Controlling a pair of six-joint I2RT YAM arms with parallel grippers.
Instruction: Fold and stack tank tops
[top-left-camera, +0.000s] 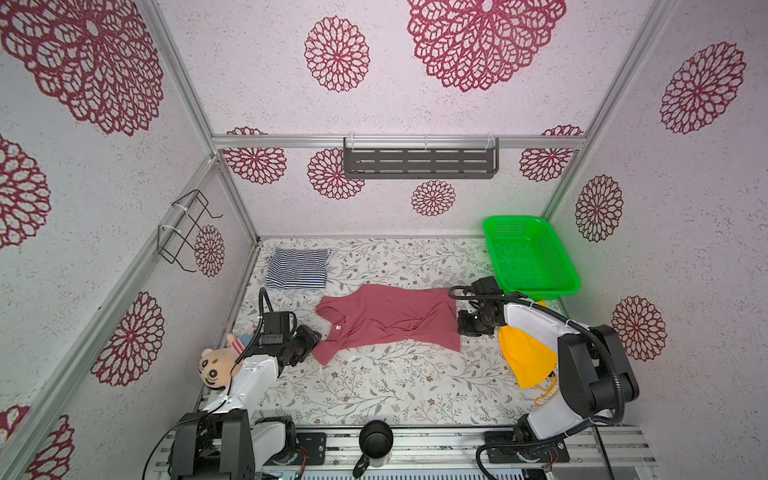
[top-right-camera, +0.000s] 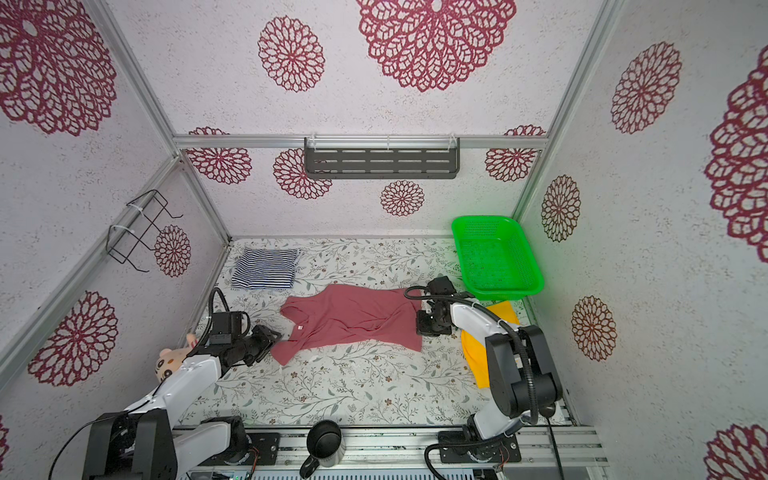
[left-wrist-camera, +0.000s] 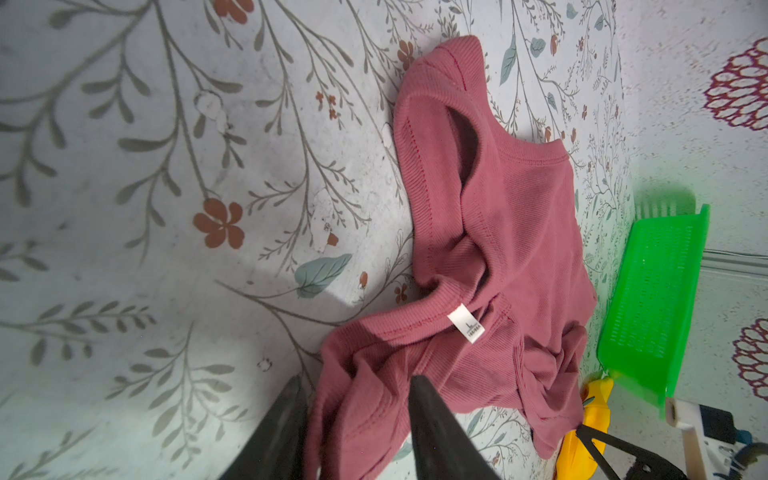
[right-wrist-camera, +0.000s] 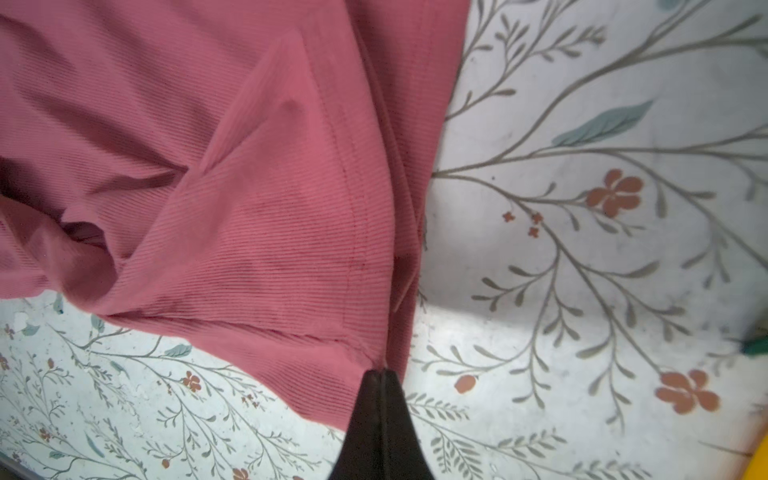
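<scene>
A red tank top (top-left-camera: 388, 312) lies spread out and rumpled across the middle of the table, its white tag showing near the left end. My left gripper stands part open over that end, with fabric visible between or beneath its blurred fingers; whether it touches is unclear. My right gripper is shut at the other end's lower corner, where the fabric is folded into layers; nothing shows between its fingers. A navy-and-white striped folded cloth (top-left-camera: 296, 268) lies at the back left.
A green basket (top-left-camera: 529, 256) sits at the back right, with a yellow cloth (top-left-camera: 520, 356) before it. A plush toy (top-left-camera: 216, 368) is at the left edge, a dark mug (top-left-camera: 376, 438) at the front. The back middle is clear.
</scene>
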